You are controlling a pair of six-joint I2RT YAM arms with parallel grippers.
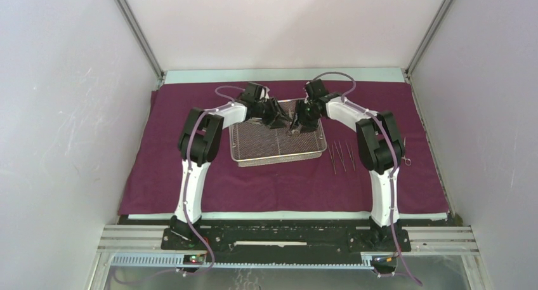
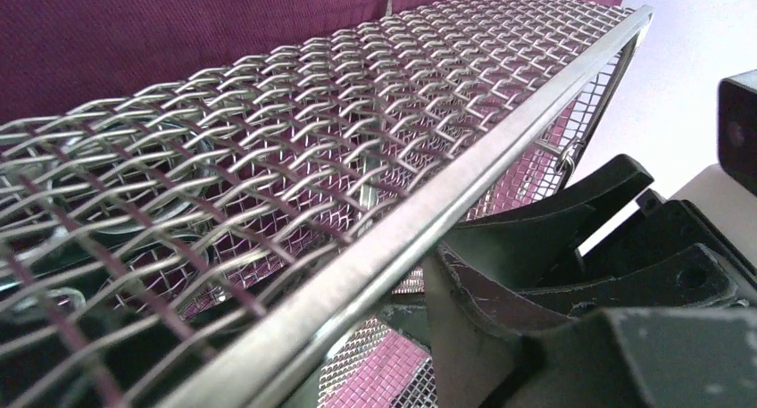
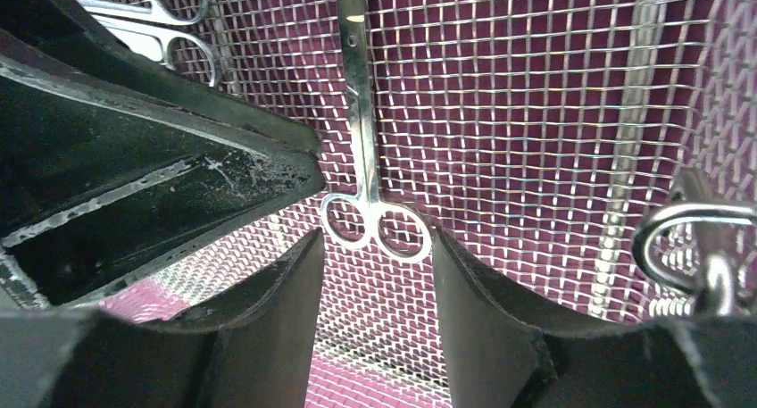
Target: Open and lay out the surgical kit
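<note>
A wire-mesh basket (image 1: 279, 157) sits mid-cloth with both grippers over its far part. In the right wrist view, a long ringed instrument (image 3: 364, 149) lies on the mesh floor, its finger rings between the tips of my open right gripper. At the left of that view, my left gripper's dark fingers (image 3: 241, 167) lie close together, shut; nothing shows between them. Another ringed instrument (image 3: 165, 20) is partly covered by these fingers. The left wrist view looks through the mesh wall (image 2: 295, 95), where ring handles (image 2: 134, 171) show and the left fingertips are mostly hidden.
Several slender instruments (image 1: 342, 157) lie on the maroon cloth right of the basket. Scissors-like rings (image 1: 407, 161) show beyond the right arm. The basket's metal rim (image 2: 420, 198) stands close to the left gripper. Cloth left of the basket (image 1: 152, 163) is bare.
</note>
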